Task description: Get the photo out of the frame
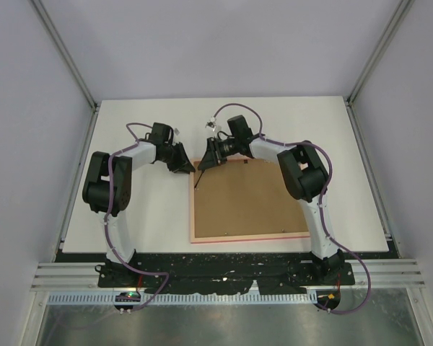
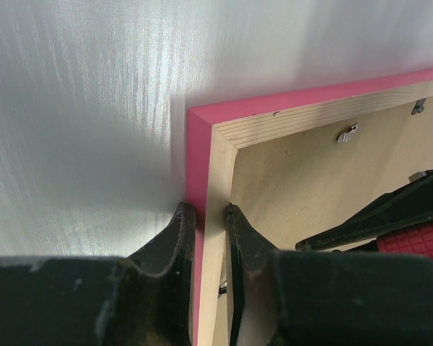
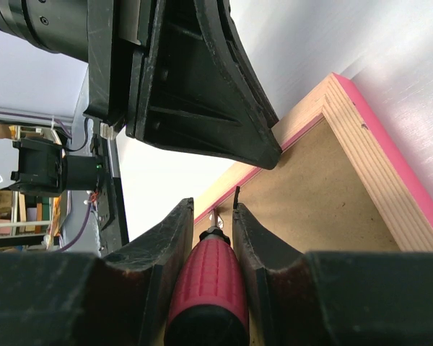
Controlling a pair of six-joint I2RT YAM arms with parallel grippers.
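Note:
The picture frame (image 1: 193,209) lies face down on the table, its brown backing board (image 1: 249,202) upward. It has a pale wood rim with pink outer sides. Near its far left corner my left gripper is shut on the left rim, one finger on each side. A screwdriver with a red handle (image 3: 209,277) sits between the fingers of my right gripper, which is shut on it. The screwdriver's tip points at a small metal clip (image 3: 216,218) by the rim; whether they touch I cannot tell. The photo itself is hidden.
More small metal clips (image 2: 347,134) line the inner edge of the rim. The white table (image 1: 144,209) is bare to the left of the picture frame and behind it. Both grippers stand close together at the far left corner.

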